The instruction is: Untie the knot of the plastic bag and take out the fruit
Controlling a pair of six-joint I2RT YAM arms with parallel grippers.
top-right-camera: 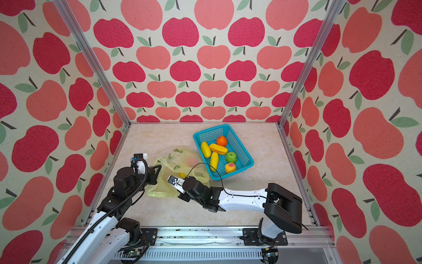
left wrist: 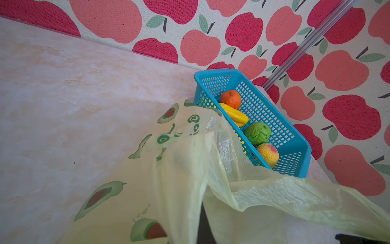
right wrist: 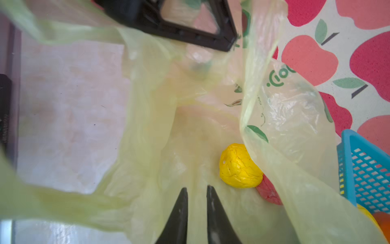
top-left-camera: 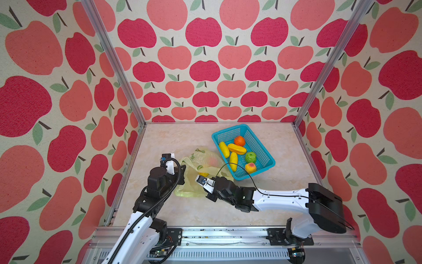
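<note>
The pale green plastic bag (top-left-camera: 197,158) lies open left of the basket. Inside it, the right wrist view shows a yellow fruit (right wrist: 239,164) and a red one (right wrist: 268,191), partly hidden. My left gripper (top-left-camera: 182,169) is at the bag's left, shut, with film gathered over its fingertips in the left wrist view. My right gripper reaches into the bag's opening, fingertips pointing toward the yellow fruit and a little short of it. Its fingers are narrowly apart; whether film is caught between them is unclear.
A blue basket (top-right-camera: 241,145) at the back right holds several fruits, including bananas, an orange (top-right-camera: 221,140), a green fruit (top-right-camera: 230,157) and a peach (top-right-camera: 230,167). The table (top-left-camera: 167,134) is otherwise clear at the back left and the right. Patterned walls enclose three sides.
</note>
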